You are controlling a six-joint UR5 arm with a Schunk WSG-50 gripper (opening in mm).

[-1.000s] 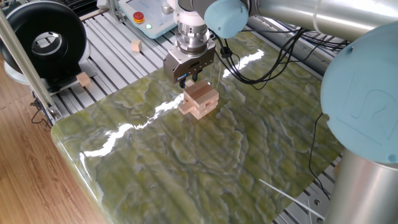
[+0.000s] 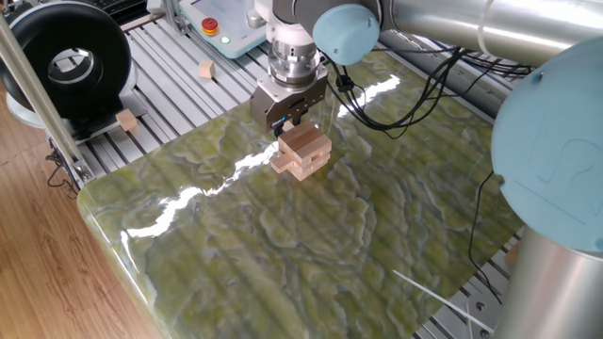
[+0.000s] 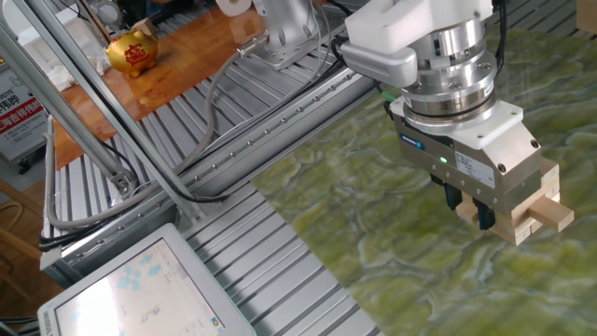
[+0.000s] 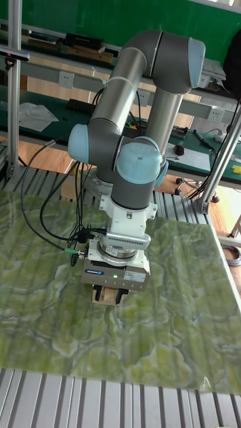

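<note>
A small stack of light wooden blocks point(image 2: 306, 153) stands on the green marbled table. One block point(image 3: 552, 213) juts out sideways from it, and another block end point(image 3: 466, 213) sticks out towards my fingers. Right beside the stack, low down, is my gripper point(image 2: 288, 127), its two dark fingers point(image 3: 484, 215) spread apart. The protruding block end appears in the gap between them; whether either finger touches it is hard to make out. From the front, the gripper point(image 4: 108, 296) hangs over the stack, largely hiding it.
Two loose wooden blocks lie off the green table point(image 2: 236, 245): one block point(image 2: 206, 69) on the slatted metal bench, the other point(image 2: 126, 120) near the black ring-shaped device point(image 2: 71, 61). Cables point(image 2: 443, 89) hang by the arm. Much of the table is bare.
My gripper has come slightly down and towards the stack, its fingers staying apart. The stack has not visibly moved.
</note>
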